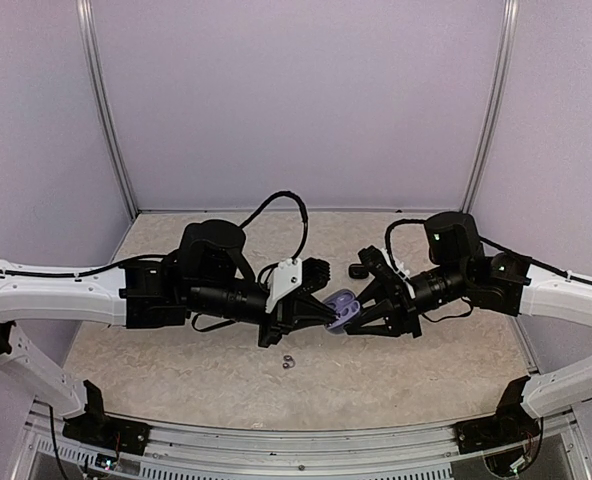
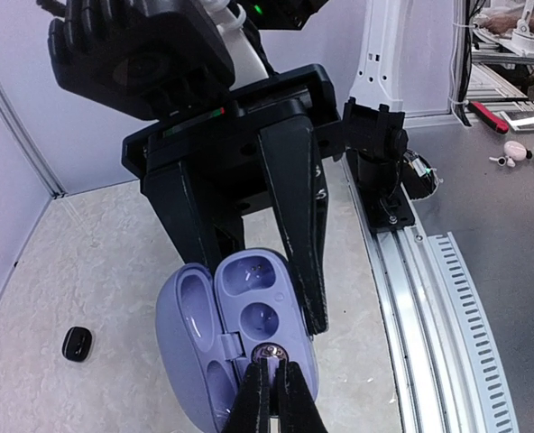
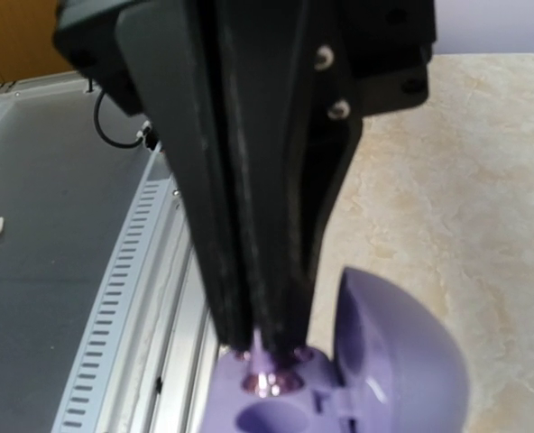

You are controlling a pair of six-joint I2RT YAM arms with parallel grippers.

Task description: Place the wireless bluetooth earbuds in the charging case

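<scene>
My right gripper (image 1: 350,322) is shut on the purple charging case (image 2: 179,329), its fingers (image 2: 294,225) on either side of the body. The case stands with its lid open, and two empty cavities show in the left wrist view. My left gripper is shut on the stem of a shiny purple earbud (image 3: 272,385). The earbud's round head sits down inside a cavity, only a little of it showing above the rim. The left fingertips (image 3: 280,329) are very near the case's top face. A second small earbud (image 1: 288,362) lies on the table.
A small black object (image 1: 358,271) lies on the table behind the right arm. The marbled table (image 1: 186,375) is otherwise mostly clear. A metal rail (image 1: 306,440) runs along the front edge.
</scene>
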